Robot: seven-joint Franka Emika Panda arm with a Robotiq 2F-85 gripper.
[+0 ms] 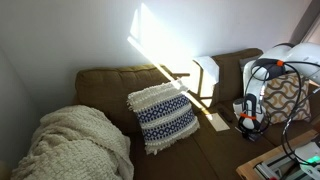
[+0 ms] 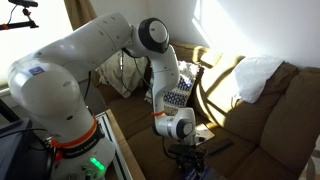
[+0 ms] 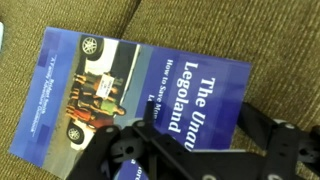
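Observation:
A blue book [image 3: 190, 75] with "The Unau… Legoland" on its cover and a picture of people beside a white car lies flat on the brown couch seat in the wrist view. Over its right part is my gripper, fingers apart. The left finger is above the cover, and the right finger stands by the book's right edge. Whether either one touches the book cannot be told. From the side, my gripper [image 2: 188, 152] points down low over the seat, with the dark book [image 2: 195, 173] beneath it, partly hidden.
The couch seat [image 1: 190, 155] is open to the left of the arm. A blue-and-white cushion [image 1: 163, 115] leans on the backrest, and a cream knitted blanket [image 1: 72, 145] covers the left end. A patterned pillow [image 1: 283, 97] is behind the arm. A wooden edge [image 1: 255, 168] is close in front.

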